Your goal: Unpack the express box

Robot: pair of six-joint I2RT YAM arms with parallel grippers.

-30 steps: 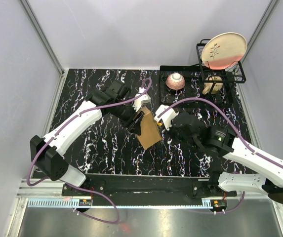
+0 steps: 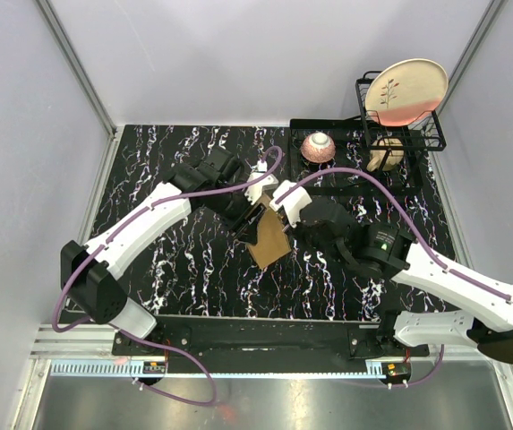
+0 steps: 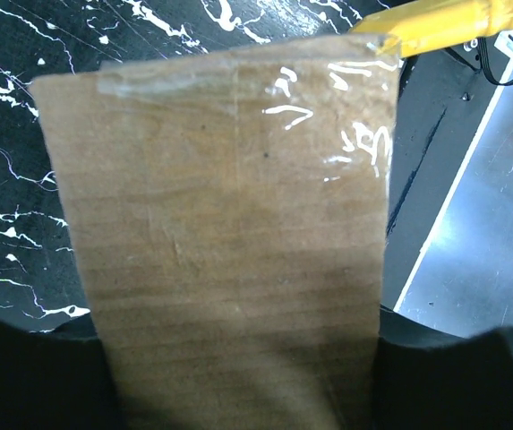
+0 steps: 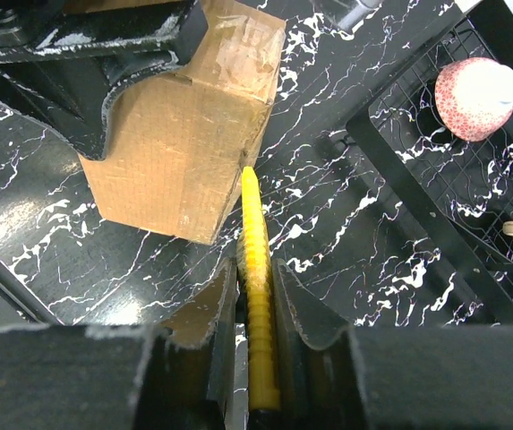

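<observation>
A brown cardboard box [image 2: 269, 240] stands tilted above the dark marbled table, gripped across its width by my left gripper, whose dark fingers [image 3: 448, 376] press on both sides. Clear tape [image 3: 166, 82] shines along the box's top edge. My right gripper is shut on a slim yellow tool [image 4: 258, 269], like a cutter. In the right wrist view the tool's tip lies at the box's edge; whether it cuts in cannot be told. From the left wrist view, the yellow tool [image 3: 462, 20] reaches the box's upper right corner.
A black wire rack [image 2: 359, 179] at the back right holds a pink bowl [image 2: 318, 148], a cup [image 2: 385, 154] and a large plate [image 2: 406, 92]. The marbled table [image 2: 149, 242] is clear to the left. Both arms crowd close around the box.
My right gripper has shifted left and slightly toward the back. With the left gripper still on it, the box has tilted a little.
</observation>
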